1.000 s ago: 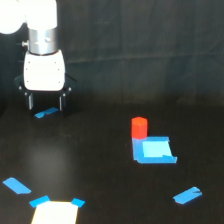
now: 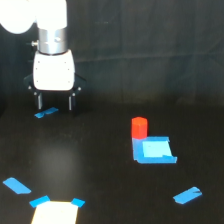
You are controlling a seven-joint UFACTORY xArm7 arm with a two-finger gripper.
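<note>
The white robot arm hangs at the upper left, its gripper [image 2: 55, 100] low over the dark table, with open fingers and nothing visible between them. A red cube [image 2: 139, 128] stands at the back edge of a light-blue square [image 2: 156, 149] that is bordered with blue tape, right of centre. At the bottom left, a pale yellow square [image 2: 54, 213] with blue tape at its corners is cut off by the frame edge.
Blue tape strips lie at the left [image 2: 17, 186], at the right [image 2: 187, 195] and behind the gripper [image 2: 46, 112]. The middle of the table is clear.
The arm and gripper have moved a little to the right. The red cube has not visibly moved.
</note>
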